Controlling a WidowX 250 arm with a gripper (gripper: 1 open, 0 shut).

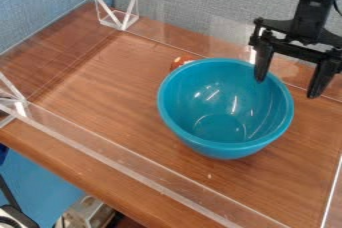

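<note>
My gripper (286, 79) hangs over the back right of a large teal bowl (225, 128), its two black fingers spread wide open with nothing held between them. The left finger is above the bowl's rear rim, and the right one is out to the right of the bowl. The bowl stands upright and looks empty. A small orange-red object (181, 62) lies just behind it, mostly hidden by the bowl.
The wooden table (94, 92) is clear on the left and in front. Clear plastic edging runs along its sides, with white triangular brackets (118, 13) at the back left and left front. Grey padded walls stand behind.
</note>
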